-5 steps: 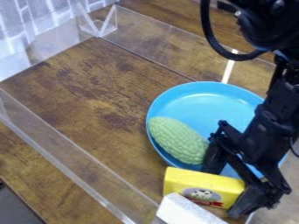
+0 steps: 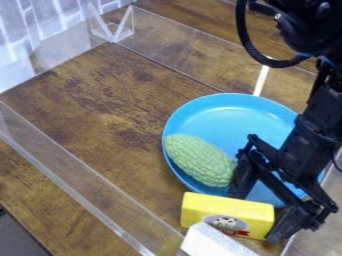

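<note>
A yellow box (image 2: 221, 212) with a small picture label lies at the lower right, below a blue plate (image 2: 227, 110) that holds a green bumpy object (image 2: 201, 157). My black gripper (image 2: 265, 190) reaches in from the right, low over the plate's right edge and the right end of the yellow box. Its fingers are open; whether a finger touches the box or the green object is unclear.
A white box (image 2: 211, 241) lies in front of the yellow one. Clear plastic walls (image 2: 80, 185) edge the wooden surface (image 2: 80, 110), which is free on the left. A white grid object (image 2: 47, 30) stands at the back left.
The gripper has shifted slightly up and to the right. The yellow box and plate appear slightly further left in view.
</note>
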